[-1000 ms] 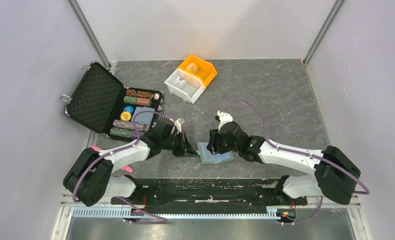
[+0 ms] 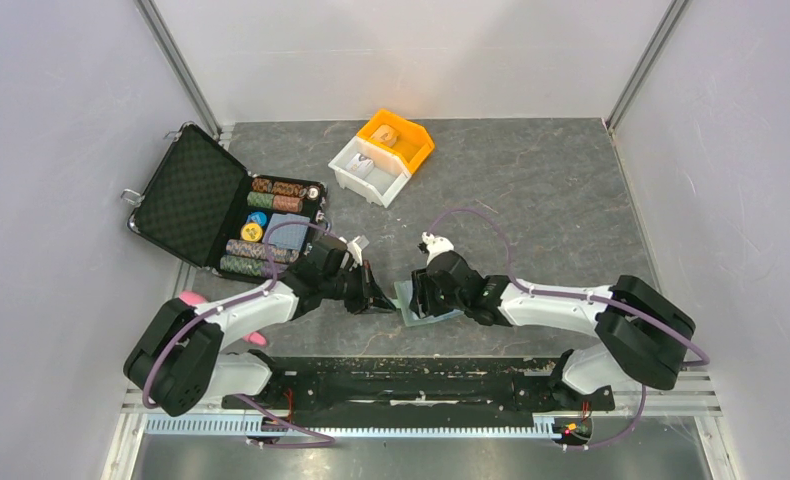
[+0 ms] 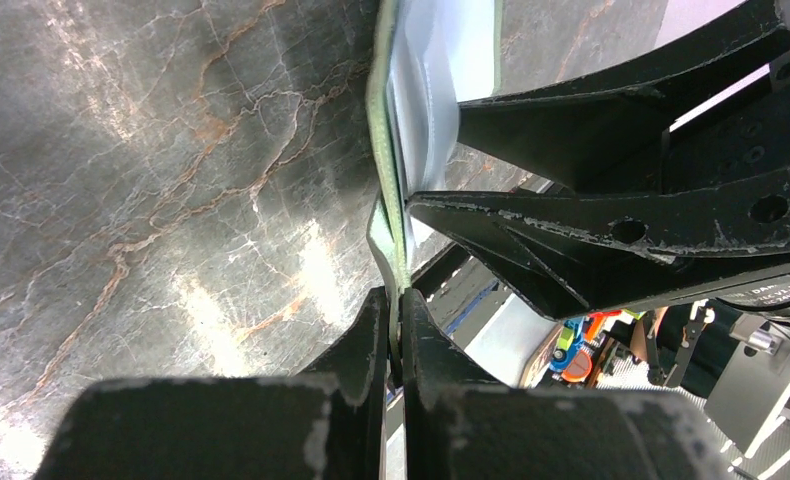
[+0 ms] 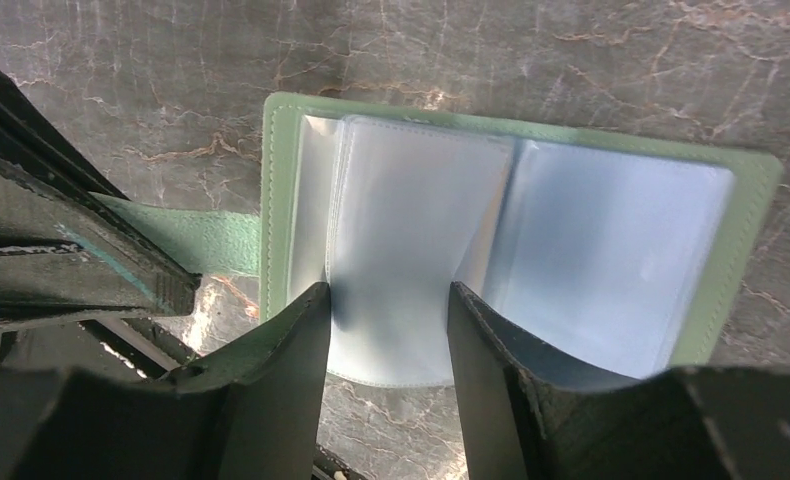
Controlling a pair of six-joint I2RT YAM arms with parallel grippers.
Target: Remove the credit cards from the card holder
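Note:
The open card holder [image 2: 411, 319] lies on the table with its green cover [image 4: 273, 200] facing down. Its clear sleeves [image 4: 411, 215] bulge up off the left part, while a flat pale-blue sleeve [image 4: 611, 240] covers the right. I cannot make out separate cards inside. My left gripper is shut on the holder's green tab [image 4: 216, 235] at the left edge. Over the sleeves, my right gripper stands partly open, its fingertips on either side of the raised sleeves. In the left wrist view its nearer finger [image 3: 571, 220] reaches the sleeve edges.
Behind the arms stand a white bin [image 2: 371, 187] and an orange bin [image 2: 418, 155]. An open black case [image 2: 193, 190] with chips is at the left. A pink item [image 2: 256, 338] lies by the left arm. The right half of the table is clear.
My right gripper moved left over the holder. The sleeves beneath shifted and rose. My left gripper stayed in place on the tab.

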